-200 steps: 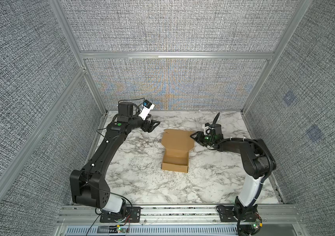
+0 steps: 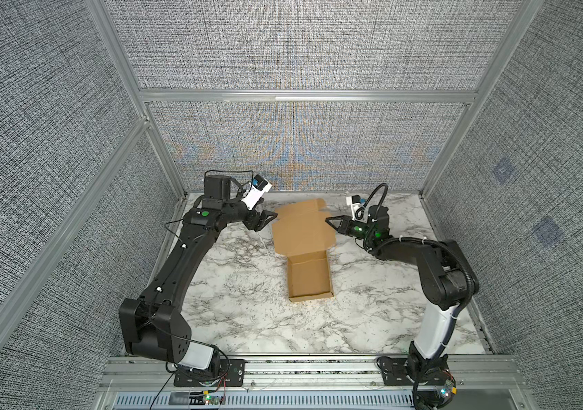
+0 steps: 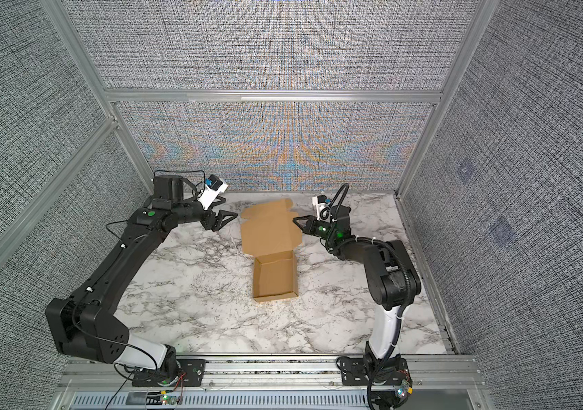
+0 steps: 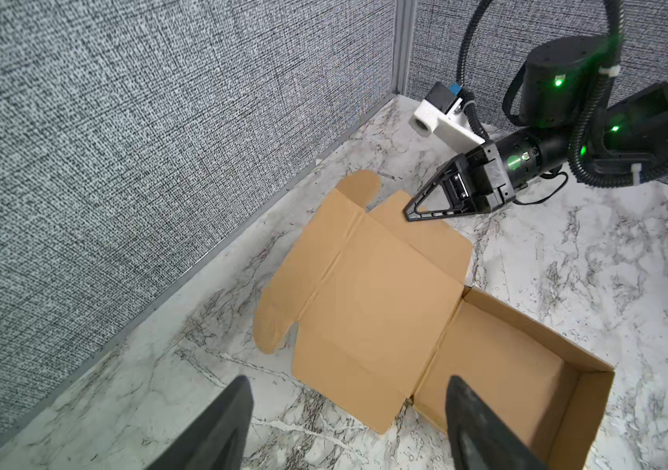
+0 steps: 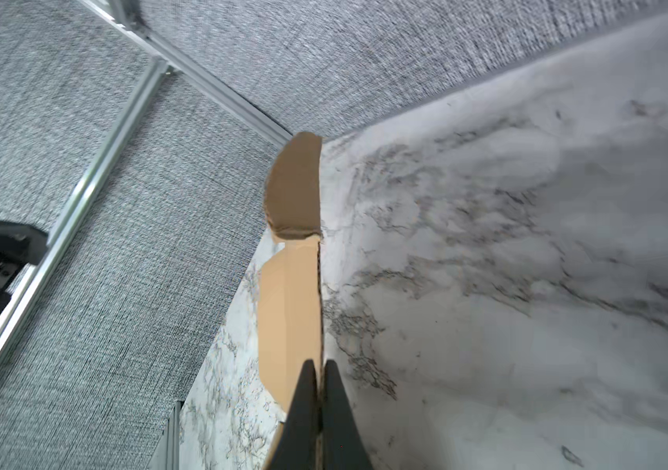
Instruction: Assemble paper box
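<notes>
The cardboard box has an open tray (image 2: 308,276) toward the front, with its flapped lid (image 2: 299,229) extending behind it, clearly raised at the right edge in the right wrist view. My right gripper is shut on that edge of the lid (image 5: 290,305), the thin card running up from between its fingertips. My left gripper (image 2: 270,217) stands open at the lid's left, apart from the card, with nothing between its fingers.
The marble table (image 2: 236,300) is clear around the box. Mesh walls with metal rails (image 2: 305,95) enclose the workspace at back and sides.
My right gripper has risen and moved back with the lid, which now stands higher and farther back. The tray's inside shows more. My left gripper has barely moved.
</notes>
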